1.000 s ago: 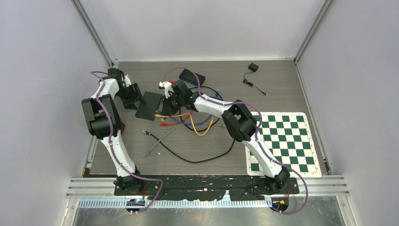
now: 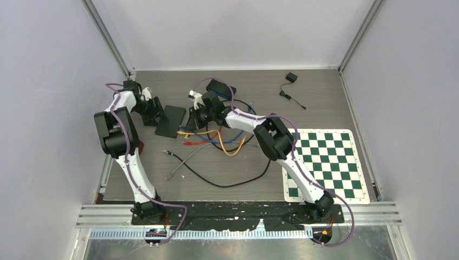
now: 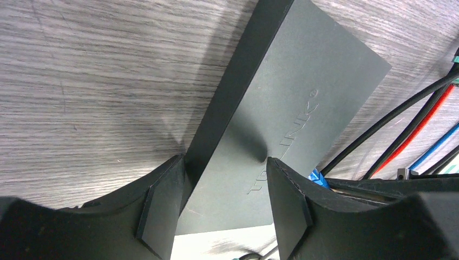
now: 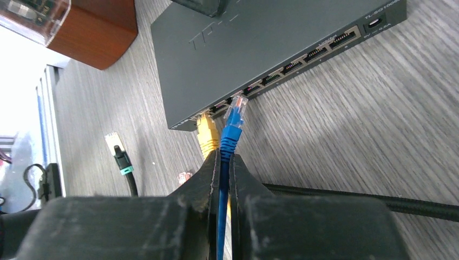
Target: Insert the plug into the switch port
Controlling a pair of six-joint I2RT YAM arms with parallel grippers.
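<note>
The dark network switch (image 2: 170, 120) (image 4: 233, 49) lies flat at left-centre, its port row facing my right gripper. My right gripper (image 2: 192, 120) is shut on the blue cable, whose clear plug (image 4: 236, 108) is at the port row; whether it is inside a port I cannot tell. A yellow plug (image 4: 207, 130) sits in the port to its left. My left gripper (image 2: 158, 111) stands open over the far end of the switch, a finger either side of its edge; contact is unclear.
Loose cables (image 2: 227, 184) lie across the centre. A black box (image 2: 221, 86) and power adapter (image 2: 291, 77) are at the back. A checkerboard (image 2: 325, 168) covers the front right. An orange-brown block (image 4: 97, 32) lies by the switch.
My right arm has shifted slightly to the right over the last second. The left arm has barely moved.
</note>
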